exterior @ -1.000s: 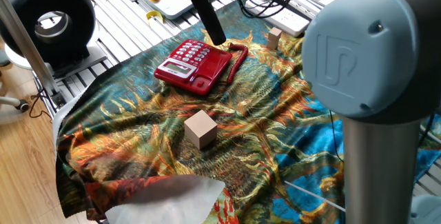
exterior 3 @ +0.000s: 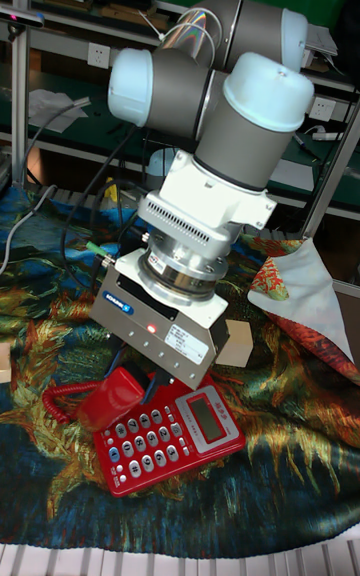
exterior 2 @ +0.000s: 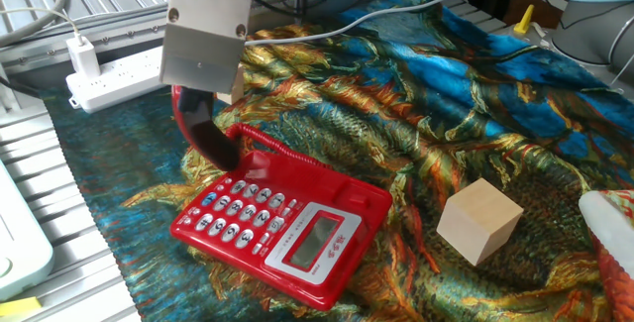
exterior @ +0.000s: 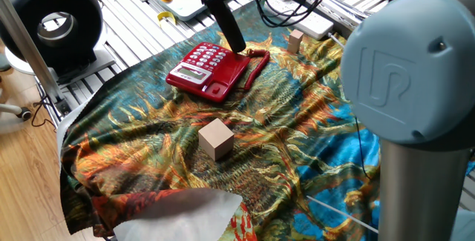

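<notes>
The red telephone base [exterior 2: 282, 225], with its keypad and small display, lies on the patterned cloth. Its handset [exterior 2: 201, 132], red with a dark inner side, is off the cradle and tilted, its lower end hanging close to the base's edge. At the handset's upper part my gripper [exterior 3: 132, 375] is shut on it, fingers on either side. The coiled red cord [exterior: 258, 69] runs beside the base. In exterior view 1 the handset [exterior: 225, 23] looks dark, and the fingers are largely out of sight.
A wooden cube [exterior: 216, 139] stands on the cloth near the phone, and a smaller wooden block [exterior: 295, 41] lies behind it. A white power strip [exterior 2: 119, 79] and cables lie at the table's edge. The cloth [exterior: 133, 122] is wrinkled, with a folded-over corner in front.
In exterior view 1 the gripper and handset have shifted slightly right and down. The arm's blue-capped joint has moved right. The phone base and cube stay where they were.
</notes>
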